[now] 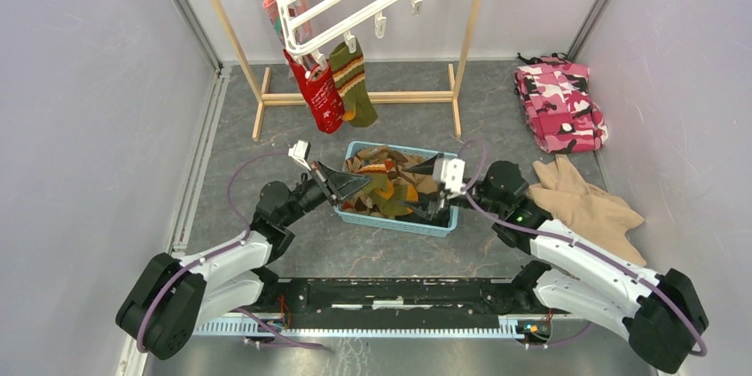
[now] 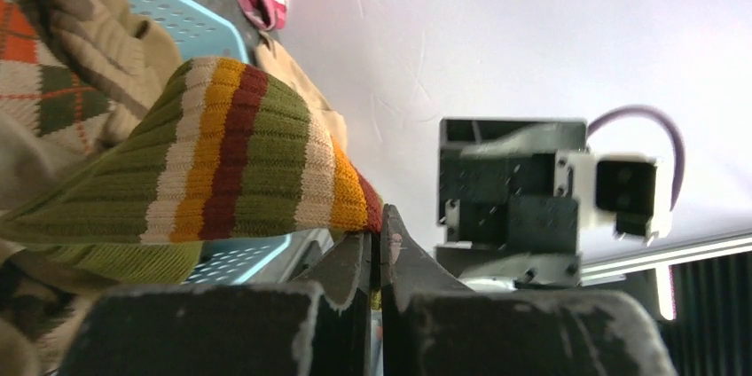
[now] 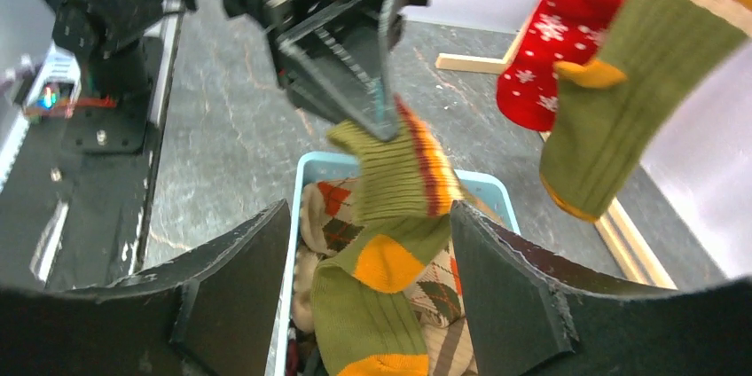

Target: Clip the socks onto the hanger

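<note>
My left gripper [image 1: 364, 179] grips the cuff of a green striped sock [image 2: 213, 154], which is raised over the blue basket [image 1: 399, 226] with its orange-heeled lower part hanging into it [image 3: 359, 296]. My right gripper [image 1: 426, 188] stands open to the right of it, its fingers apart in the right wrist view with the sock beyond them. The white hanger [image 1: 355, 19] with clips is at the top; a red sock [image 1: 315, 92] and a green striped sock [image 1: 355, 83] hang from it.
A pink camouflage bag [image 1: 559, 105] and tan cloth [image 1: 581, 207] lie on the right. The hanger's wooden stand [image 1: 412, 97] is at the back. Bare floor surrounds the basket on the left and front.
</note>
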